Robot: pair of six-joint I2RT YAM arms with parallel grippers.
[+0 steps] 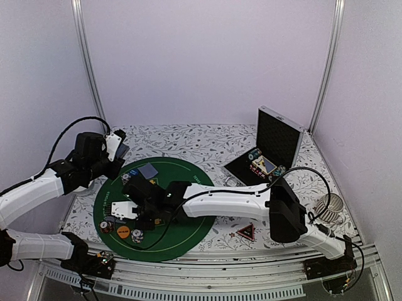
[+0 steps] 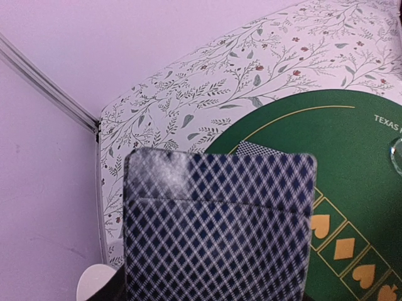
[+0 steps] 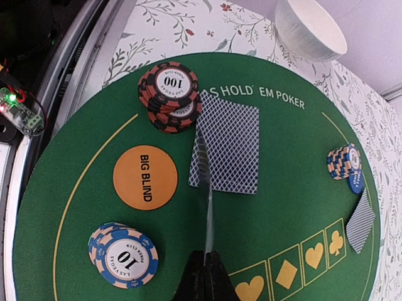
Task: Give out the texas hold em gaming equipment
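My right gripper is shut on a thin playing card (image 3: 204,166), seen nearly edge-on in the right wrist view above the green mat (image 3: 295,157). Beyond it, face-down cards (image 3: 235,141) with a lattice back lie on the mat beside black 100 chips (image 3: 169,91). At the mat's left edge in the top view, my left gripper (image 1: 118,158) holds a blue-backed card deck (image 2: 217,232); the deck hides most of its fingers. Also on the mat are the orange Big Blind disc (image 3: 145,177), blue 10 chips (image 3: 129,260) and another blue chip stack (image 3: 343,161).
An open black case (image 1: 276,138) with chips inside stands at the back right. A white bowl (image 3: 311,28) sits just off the mat. Farther right are a dark triangular piece (image 1: 247,232) and a round ribbed item (image 1: 330,207). The back middle of the table is clear.
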